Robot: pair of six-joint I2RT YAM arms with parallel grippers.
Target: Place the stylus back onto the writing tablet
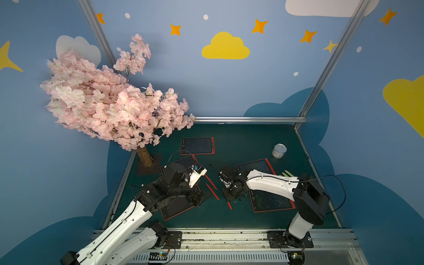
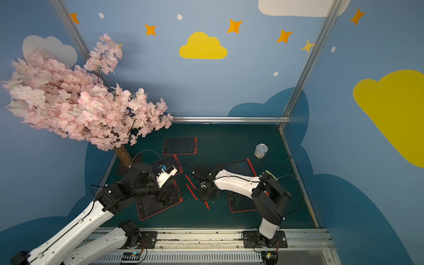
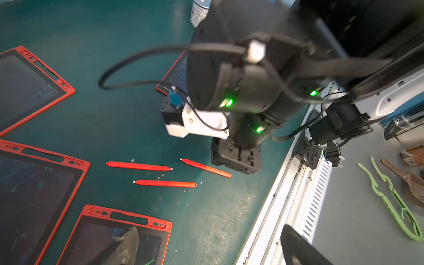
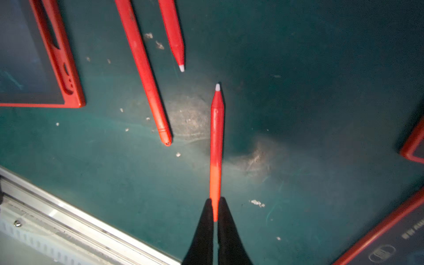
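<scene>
Three red styluses lie loose on the green table between red-rimmed writing tablets (image 3: 75, 163). In the right wrist view, one stylus (image 4: 216, 132) points away from my right gripper, whose shut fingertips are at its orange lower end; whether they grip it or sit over it I cannot tell. Two more styluses (image 4: 143, 70) (image 4: 172, 31) lie beside it. My left gripper hangs over the left-side tablets, open, with nothing seen between its fingers.
The flowering tree (image 1: 144, 154) stands at the back left, a tin (image 1: 279, 151) at the back right. Tablets cover both sides; the back centre-right is clear. The metal rail (image 2: 198, 236) borders the front.
</scene>
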